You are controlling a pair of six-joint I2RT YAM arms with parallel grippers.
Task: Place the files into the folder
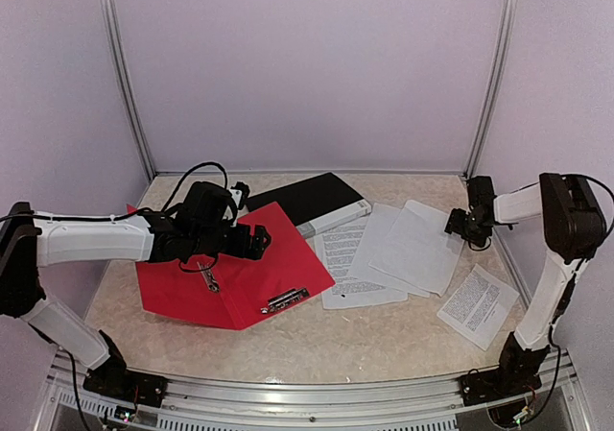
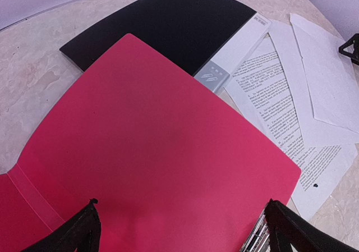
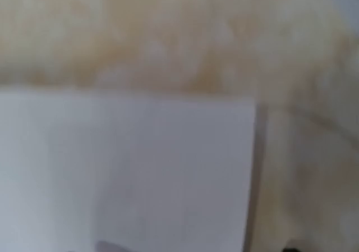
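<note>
An open red folder [image 1: 182, 297] with metal clips lies on the left of the table. Above it my left gripper [image 1: 247, 244] is open and empty, its fingers at the lower edge of the left wrist view. Overlapping printed and plain sheets [image 1: 403, 253] lie right of the folder; another printed sheet [image 1: 478, 306] lies apart at front right. My right gripper [image 1: 459, 226] is low over the far right corner of the plain sheets. In the blurred right wrist view a sheet corner [image 3: 123, 168] fills the lower left; the fingertips barely show, so their opening is unclear.
A closed black binder [image 1: 297, 196] with a white spine lies behind the folder and sheets. Bare table shows along the front. Side walls and a back wall enclose the table.
</note>
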